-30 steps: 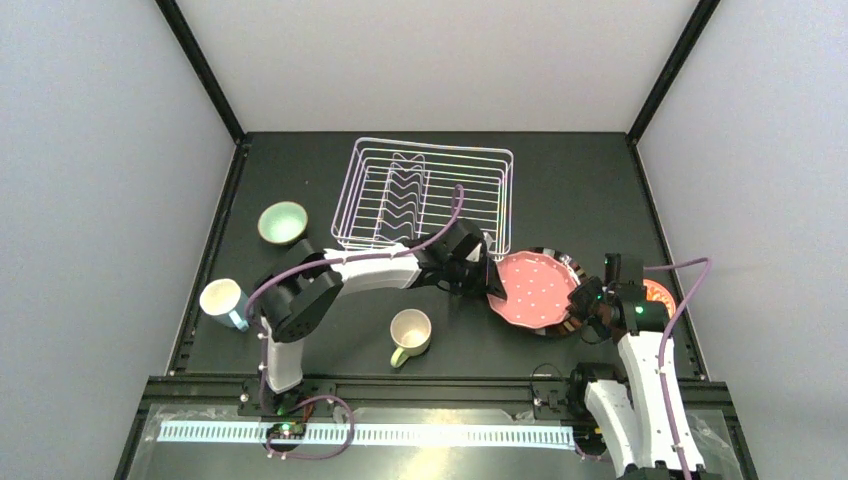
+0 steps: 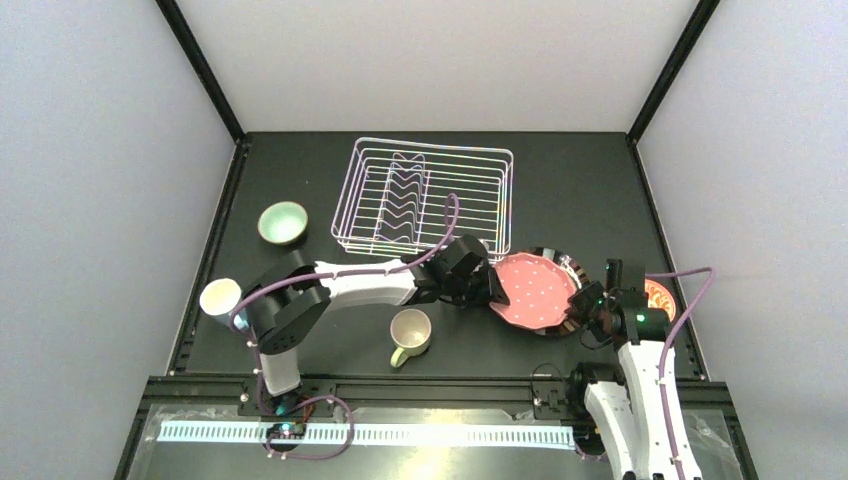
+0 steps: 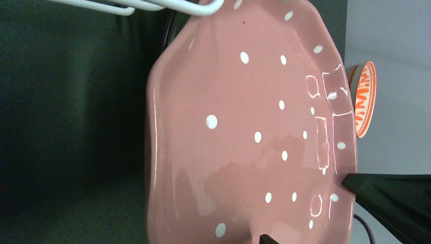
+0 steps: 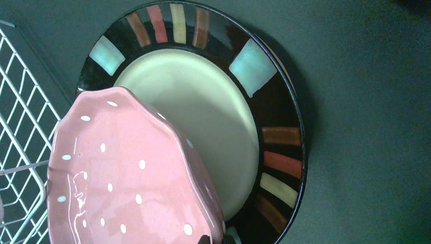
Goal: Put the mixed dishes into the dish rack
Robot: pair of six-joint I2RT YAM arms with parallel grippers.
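Observation:
A pink plate with white dots and a wavy rim [image 2: 534, 289] is held over a black-rimmed plate with coloured blocks [image 4: 282, 134]. My right gripper is shut on the pink plate's right rim, which shows between its fingertips. At the opposite side, my left gripper [image 2: 499, 290] is at the pink plate's left edge, its fingers open. One black finger [image 3: 391, 198] overlaps the plate's rim in the left wrist view; only a tip of the other shows at the bottom. The white wire dish rack [image 2: 425, 195] stands behind, with no dishes visible in it.
A green bowl [image 2: 283, 222] and a white-and-blue mug [image 2: 220, 297] stand on the left. In front of the left arm is a cream mug [image 2: 410, 331]. An orange-patterned bowl [image 2: 659, 297] lies by the right wall, partly hidden behind the right arm.
The left arm's wrist has shifted slightly toward the front and turned a little, its tip staying by the pink plate's left edge. The right arm and pink plate have barely moved.

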